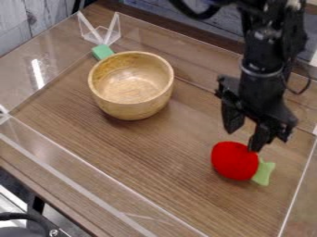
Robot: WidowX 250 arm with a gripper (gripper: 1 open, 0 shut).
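My black gripper (251,134) hangs over the right side of the wooden table, above and just behind a red object (233,161) with a pale green part (264,172) at its right. Its fingers point down, apart, with nothing visible between them; how far they stand open is hard to tell.
A wooden bowl (132,81) sits at the left middle. A small green object (103,52) with white pieces is at the back left. The front and left of the table (111,167) are otherwise clear.
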